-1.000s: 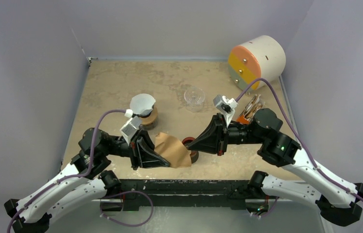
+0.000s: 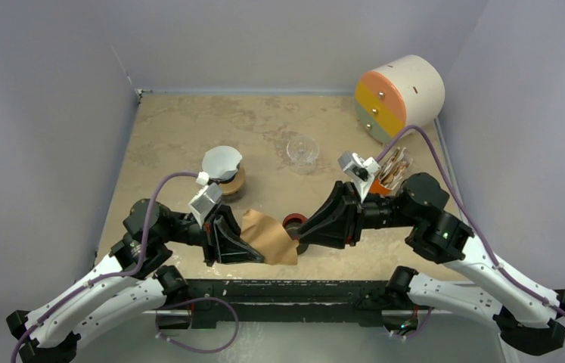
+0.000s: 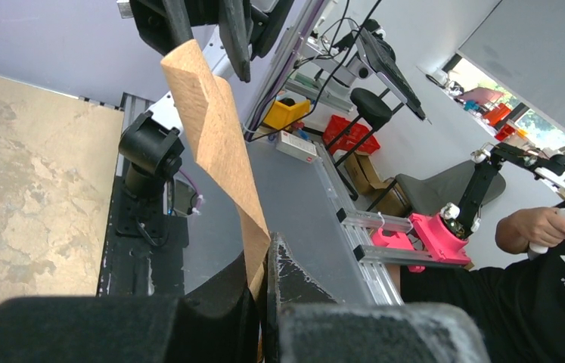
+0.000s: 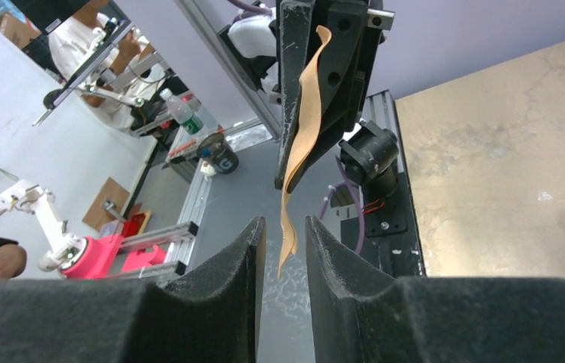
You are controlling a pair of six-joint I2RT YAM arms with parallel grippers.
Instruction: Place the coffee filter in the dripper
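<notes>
The brown paper coffee filter [image 2: 269, 237] hangs in the air near the table's front, with my left gripper [image 2: 259, 257] shut on its edge. In the left wrist view the filter [image 3: 215, 140] rises from between the fingers, its far end curled. My right gripper [image 2: 300, 234] is open at the filter's right side. From the right wrist, the filter [image 4: 305, 125] appears edge-on, its lower tip lined up with the gap between the open fingertips; whether they touch it I cannot tell. A white round cone-like piece [image 2: 221, 161], perhaps the dripper, stands behind my left arm.
Beneath the filter's right side stands a red-rimmed dark cup [image 2: 294, 220], partly hidden. A clear glass [image 2: 302, 151] is at the table's middle back. An orange holder of utensils [image 2: 394, 168] and a striped drawer unit [image 2: 400, 94] occupy the right. The back left is bare.
My right gripper has shifted slightly to the right and toward the front edge. The left gripper and the filter have hardly moved.
</notes>
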